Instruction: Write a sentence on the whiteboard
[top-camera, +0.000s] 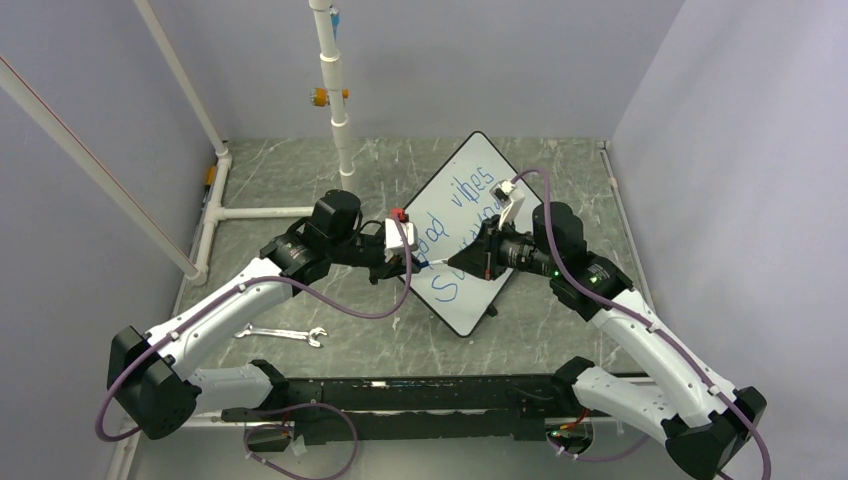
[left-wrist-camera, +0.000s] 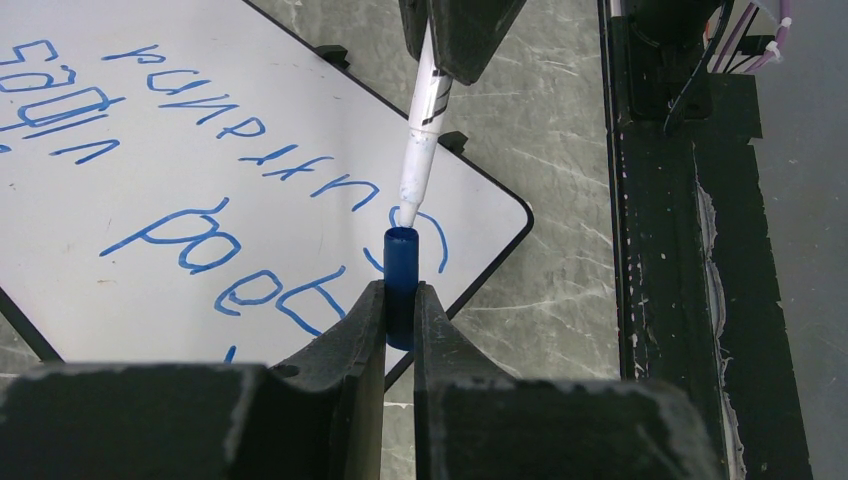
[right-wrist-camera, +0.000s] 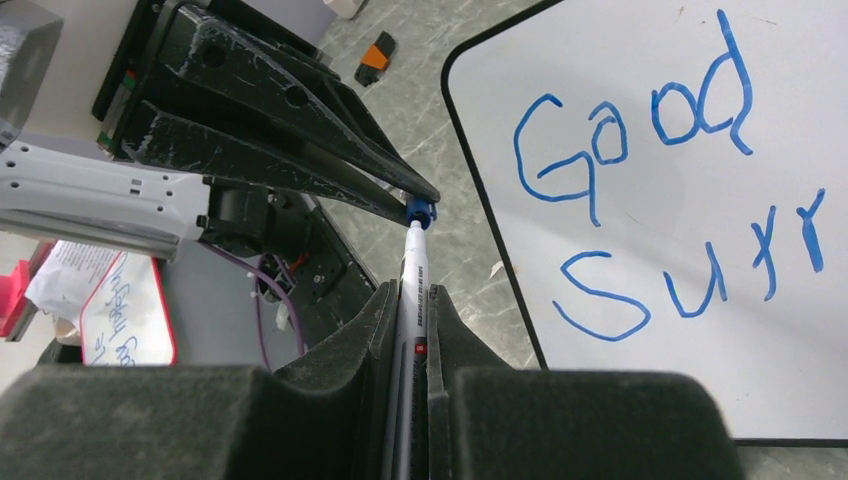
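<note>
The whiteboard (top-camera: 470, 316) lies at a slant on the table, bearing blue handwriting; "Good" and "Surr" are readable in the right wrist view. Over its near part, my two grippers face each other. My left gripper is shut on a blue marker cap (left-wrist-camera: 401, 262), its open end facing the marker. The white marker (right-wrist-camera: 413, 275) is gripped in my right gripper, which is shut on the barrel. The marker's tip meets the mouth of the cap; whether it is inside or just in front, I cannot tell.
One wrench lies on the table at the left front. White pipes (top-camera: 265, 212) stand at the back left. Bare table surrounds the board, and a dark rail (top-camera: 420, 392) runs along the front edge.
</note>
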